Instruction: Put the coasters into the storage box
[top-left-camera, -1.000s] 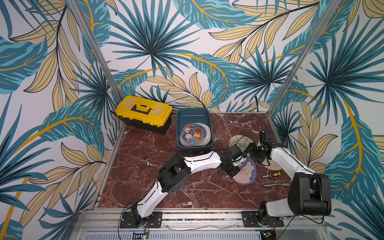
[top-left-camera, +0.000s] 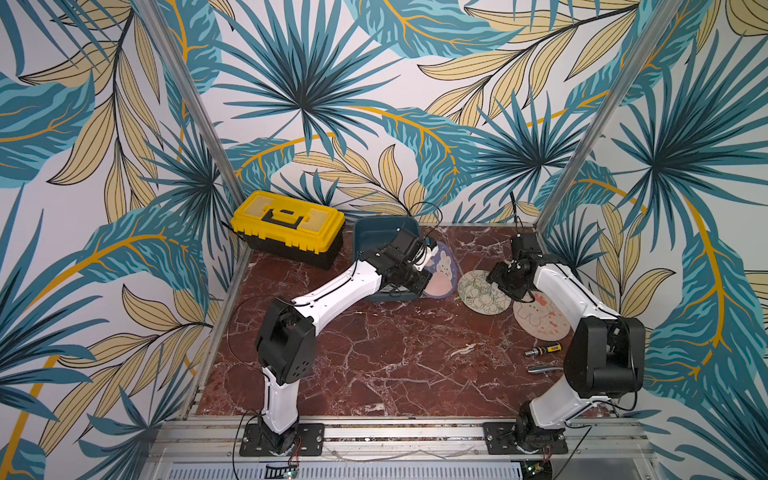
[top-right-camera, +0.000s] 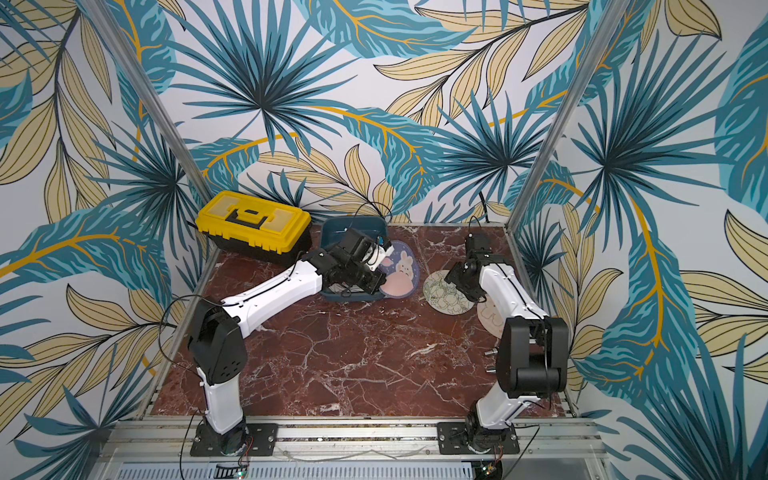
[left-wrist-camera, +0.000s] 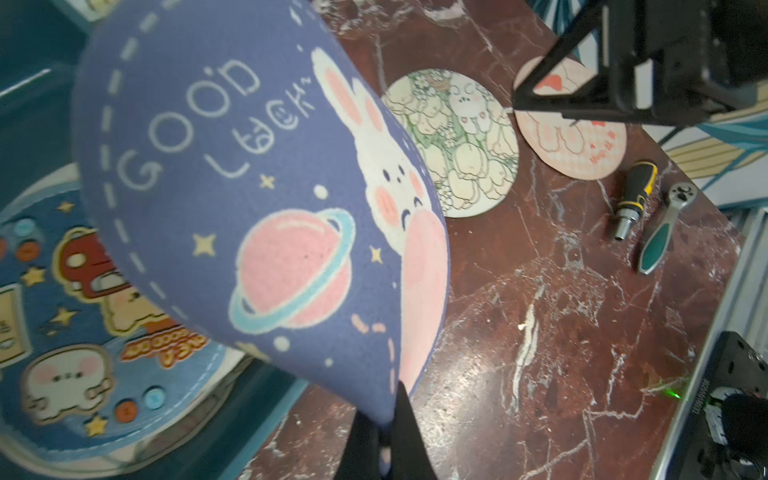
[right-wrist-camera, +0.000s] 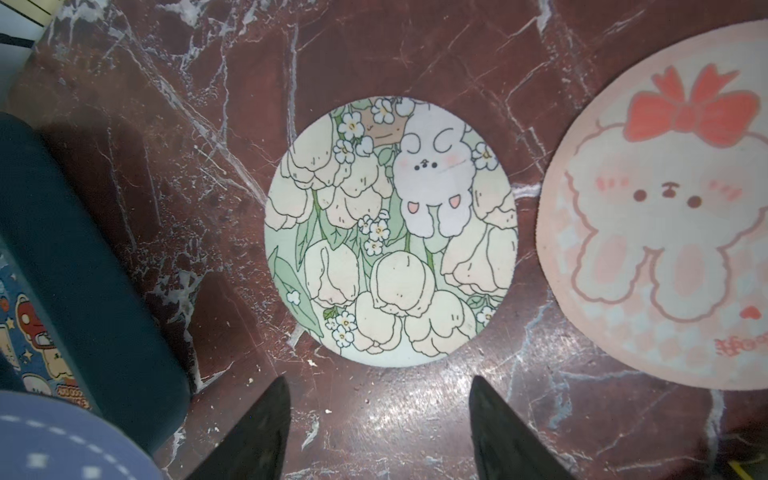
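Note:
My left gripper is shut on the edge of a purple round coaster (left-wrist-camera: 264, 176) with a rabbit and a pink planet. It hangs bent and tilted beside and partly over the right side of the teal storage box (top-left-camera: 364, 233). Inside the box lies a blue coaster (left-wrist-camera: 88, 336) with cartoon figures, on top of a pale one. A tulip coaster (right-wrist-camera: 392, 240) and a pink rabbit coaster (right-wrist-camera: 672, 216) lie flat on the table. Above the tulip coaster's near side my right gripper stands open, nothing between its fingers.
A yellow and black toolbox (top-left-camera: 288, 228) stands left of the storage box. A yellow-black screwdriver (left-wrist-camera: 636, 196) and a green-handled ratchet (left-wrist-camera: 665, 228) lie at the right. The front middle of the table is clear.
The left arm has carried the purple coaster back and left, from the table's right middle to the storage box. My right gripper has shifted slightly, and the purple coaster has left the space below its fingers.

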